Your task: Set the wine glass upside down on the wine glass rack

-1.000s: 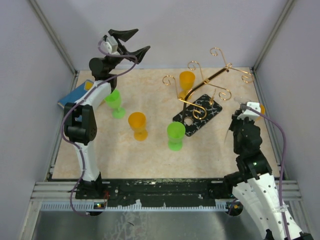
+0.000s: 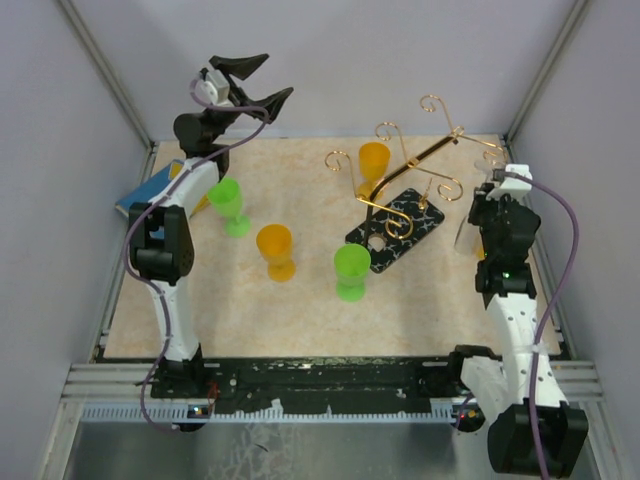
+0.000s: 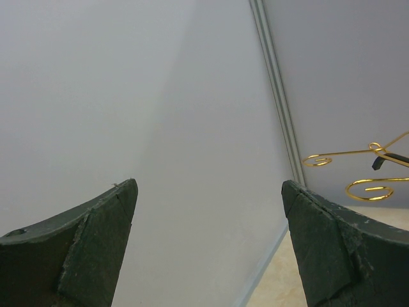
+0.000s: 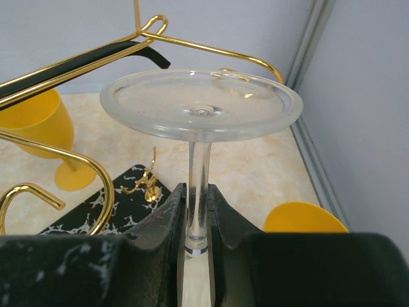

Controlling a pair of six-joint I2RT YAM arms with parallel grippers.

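Note:
My right gripper is shut on the stem of a clear wine glass (image 4: 201,105), held upside down with its round foot on top; the bowl is mostly hidden below the fingers. In the top view this gripper (image 2: 485,195) is at the right of the gold wine glass rack (image 2: 450,135), whose curled arms (image 4: 96,173) appear left of and behind the glass. My left gripper is open and empty, raised over the back left of the table (image 2: 250,80).
Orange cups (image 2: 275,250) and green cups (image 2: 352,265) stand around the table (image 2: 200,320). The rack's black marbled base (image 2: 410,235) is at centre right. A blue object (image 2: 145,190) lies at far left. Walls enclose the sides and back.
My right gripper and arm have moved toward the back of the table, raising the held glass beside the rack's right end. The left arm has shifted slightly to the left and toward the back.

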